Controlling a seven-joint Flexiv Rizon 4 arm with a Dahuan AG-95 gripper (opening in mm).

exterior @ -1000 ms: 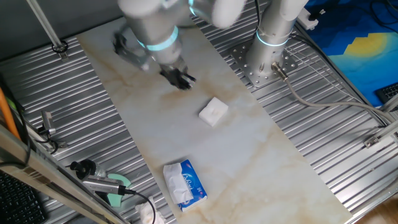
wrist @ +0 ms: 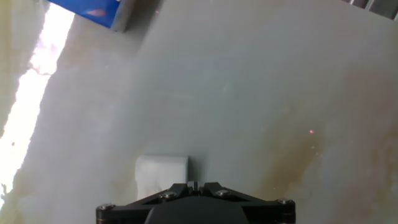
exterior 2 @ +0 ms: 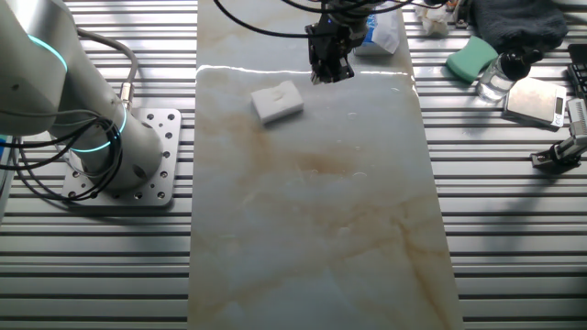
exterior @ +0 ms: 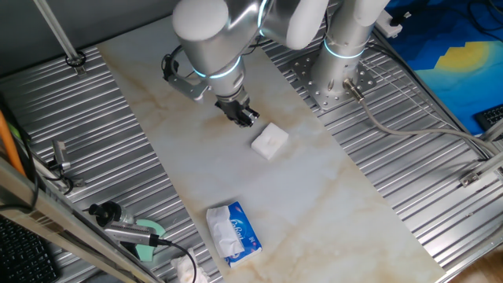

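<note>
A small white block [exterior: 270,141] lies flat on the marbled board [exterior: 306,204]. My gripper [exterior: 248,119] hangs above the board, just to the block's upper left in exterior view 1. From the other side, in exterior view 2, the gripper [exterior 2: 332,75] is apart from the block [exterior 2: 277,102], to its right. The wrist view has the gripper at the bottom edge, its black fingers together with nothing visible between them. Part of the block [wrist: 159,174] shows there just left of the fingertips; its lower part is cut off or covered.
A blue and white tissue pack [exterior: 245,234] lies near the board's far edge from the robot's base. Beyond that edge are a green item [exterior 2: 471,59], a clear bottle [exterior 2: 496,81] and a small scale [exterior 2: 535,101]. Much of the board is bare.
Over the last second my gripper has come right and slightly down in exterior view 1, closer to the white block. The arm has shifted slightly from where it was about a second ago. Block and tissue pack stayed put.
</note>
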